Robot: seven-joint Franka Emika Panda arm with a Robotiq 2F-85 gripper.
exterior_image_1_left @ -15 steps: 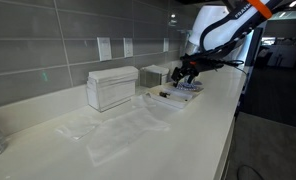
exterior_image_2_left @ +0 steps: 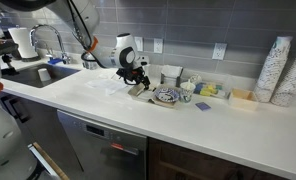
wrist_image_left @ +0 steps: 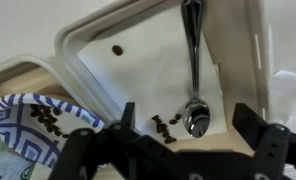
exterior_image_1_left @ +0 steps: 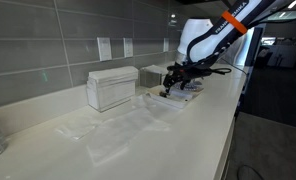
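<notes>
In the wrist view my gripper is open, its two black fingers wide apart at the lower edge, with nothing held between them. The bowl of a metal spoon [wrist_image_left: 196, 118] lies in the gap, below the fingertips as seen from above. The spoon's handle runs up toward the top of the view. It rests on white paper lining a light tray [wrist_image_left: 83, 75]. Several dark beans [wrist_image_left: 164, 128] lie just left of the spoon's bowl, and a single bean [wrist_image_left: 117, 50] sits farther up. A blue-and-white patterned bowl [wrist_image_left: 13, 113] holding more beans stands to the left.
Exterior view 2 shows clear containers [exterior_image_2_left: 210, 89], a wooden box [exterior_image_2_left: 242, 100] and a blue cloth [exterior_image_2_left: 203, 106] right of the tray. A white boxy object [exterior_image_1_left: 111, 88] stands by the wall, and thin clear sheeting [exterior_image_1_left: 128, 130] covers some counter. The front right counter is bare.
In exterior view 1 my arm has come lower and to the left, so the gripper is now down at the tray. It is lower now than about a second ago.
</notes>
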